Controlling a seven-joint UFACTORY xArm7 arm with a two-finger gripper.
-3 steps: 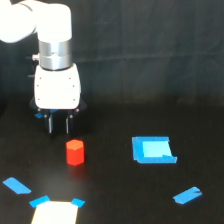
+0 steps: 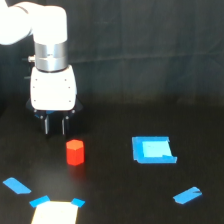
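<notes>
A small red block sits on the dark table in the left half of the view. My gripper points downward just behind it and a little to its left. Its two dark fingers stand apart, with nothing visible between them. Neither finger appears to touch the block.
A blue-edged square with a pale middle lies to the right. At the front left is a pale yellow square with blue tape at its corners. Blue strips mark the front right. Open table separates block and blue square.
My arm has shifted slightly left and a little lower in the view. The block and the taped squares are where they were.
</notes>
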